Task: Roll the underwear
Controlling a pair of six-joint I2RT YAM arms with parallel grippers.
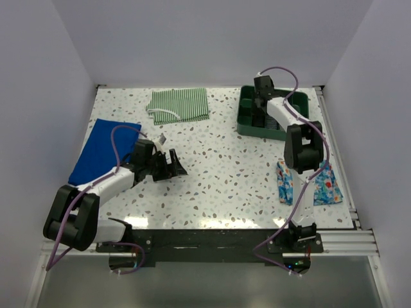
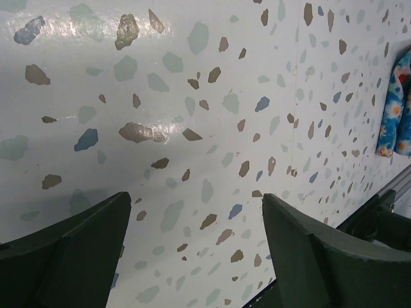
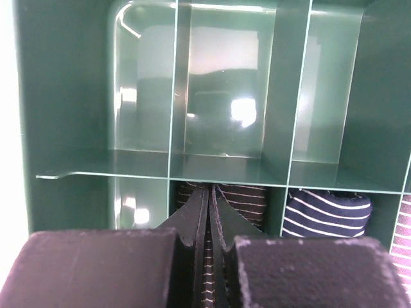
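My right gripper is shut, pointing down into a compartment of the green divided box (image 1: pixel 247 131), over a dark striped rolled garment (image 3: pixel 241 199); a navy striped roll (image 3: pixel 327 215) fills the neighbouring compartment. My left gripper is open over bare table at the middle left, nothing between its fingers. A floral garment (image 1: pixel 286 186) lies at the right, also at the edge of the left wrist view (image 2: pixel 392 122).
A blue cloth (image 1: pixel 99 147) lies at the left, partly behind my left arm, and a green striped cloth (image 1: pixel 186 102) at the back. The middle of the table (image 1: pixel 225 173) is clear. Several box compartments are empty.
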